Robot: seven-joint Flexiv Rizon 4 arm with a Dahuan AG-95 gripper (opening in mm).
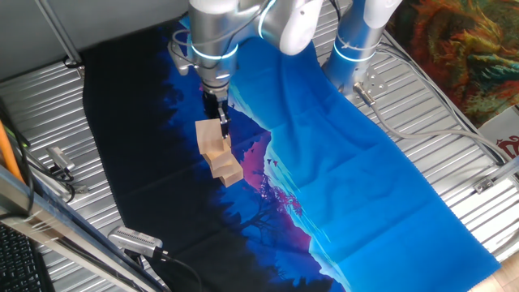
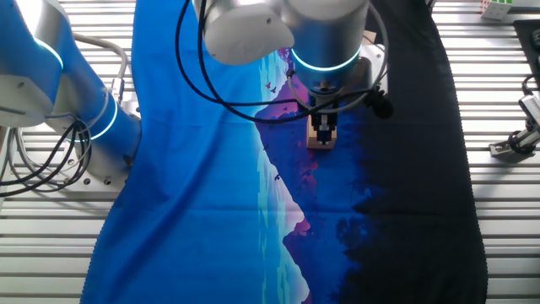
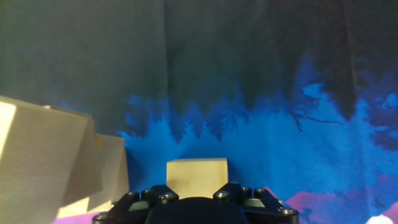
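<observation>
Several plain wooden-coloured blocks stand close together on the cloth, with a larger upright block (image 1: 208,136) and a lower block (image 1: 230,173) beside it. My gripper (image 1: 225,135) points down at the side of this group. In the wrist view a small block (image 3: 198,177) lies directly ahead of the gripper, its lower part hidden by the fingers. The larger block (image 3: 43,158) fills the left edge there. From the other side, a block (image 2: 319,143) shows just under the fingertips. Whether the fingers touch or grip the small block is hidden.
A blue and black printed cloth (image 1: 349,178) covers most of the slatted metal table (image 1: 45,109), with wide bare room around the blocks. A camera device (image 1: 135,241) stands at the cloth's front left edge. Cables hang around the arm in exterior view 2.
</observation>
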